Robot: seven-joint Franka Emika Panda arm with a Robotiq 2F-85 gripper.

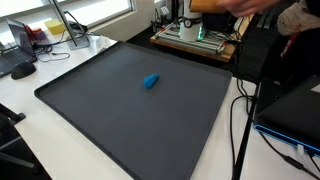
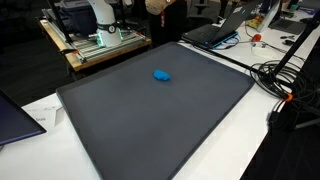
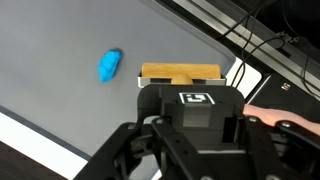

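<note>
In the wrist view, my gripper is shut on a tan, wood-coloured tool (image 3: 180, 71) with a wide flat head. Its narrower part runs back between the dark fingers, where the rest is hidden. A small crumpled blue piece (image 3: 109, 65), perhaps cloth, lies on the dark grey board, off to the left of the held tool and apart from it. The same blue piece (image 1: 151, 80) shows toward the far part of the board (image 1: 130, 120) in exterior view 1. I cannot make out the gripper in either exterior view.
A blurred, skin-coloured shape (image 3: 283, 113), apparently a person's hand or arm, is close to my gripper's right side. Cables (image 2: 285, 85) and a laptop (image 2: 225, 25) lie beyond the board. Most of the board is bare.
</note>
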